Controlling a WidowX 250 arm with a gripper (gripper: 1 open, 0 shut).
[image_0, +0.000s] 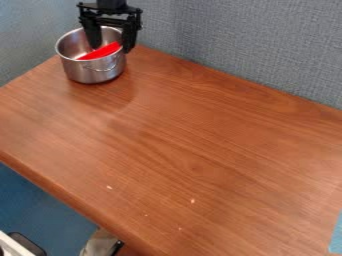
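Note:
A steel pot (88, 68) stands at the back left of the wooden table, with a red object (100, 51) inside it. My black gripper (110, 36) hangs from the top edge of the view over the pot, its two fingers apart, one reaching down inside the pot and the other near the right rim. Whether anything is between the fingers is hard to make out.
The wooden table (201, 160) is bare across the middle and right. Grey padded walls (241, 50) rise behind it. Small metal and white parts show below the table at the bottom left.

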